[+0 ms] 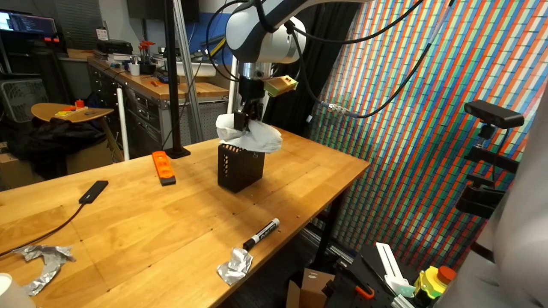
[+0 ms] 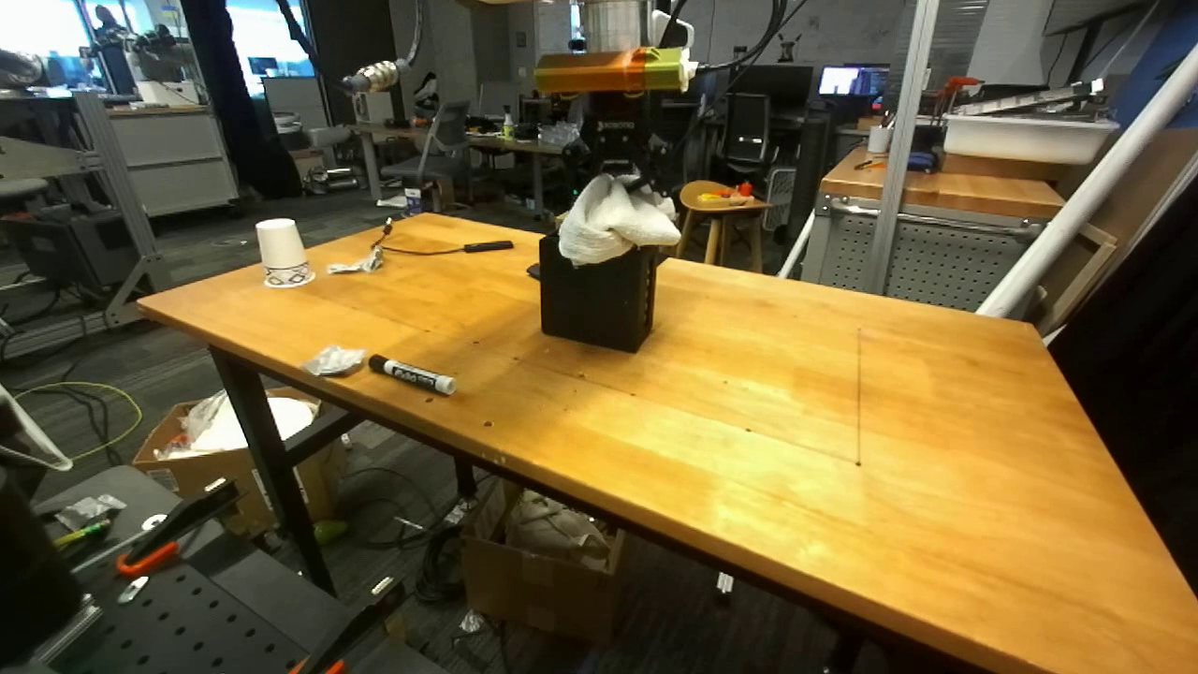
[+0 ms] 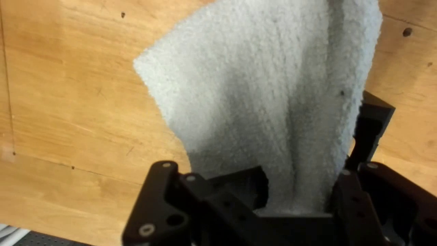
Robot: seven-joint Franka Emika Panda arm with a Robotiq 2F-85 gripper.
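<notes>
Over the top of a black open box (image 1: 240,169) lies a bunched white cloth (image 1: 264,139), part of it drooping past the rim. My gripper (image 1: 242,123) points straight down into the cloth, shut on a fold of it. From the other side, the cloth (image 2: 612,225) covers most of the top of the black box (image 2: 595,298). In the wrist view the cloth (image 3: 262,94) spreads out from between the dark fingers, and a corner of the box (image 3: 370,117) shows at its right edge. The inside of the box is hidden.
A marker (image 1: 262,233) and crumpled foil (image 1: 235,265) lie near the table's edge. An orange tool (image 1: 164,167) and a black cabled device (image 1: 94,192) lie farther off; a paper cup (image 2: 283,253) stands at the far end. The table's right side (image 2: 898,449) is bare.
</notes>
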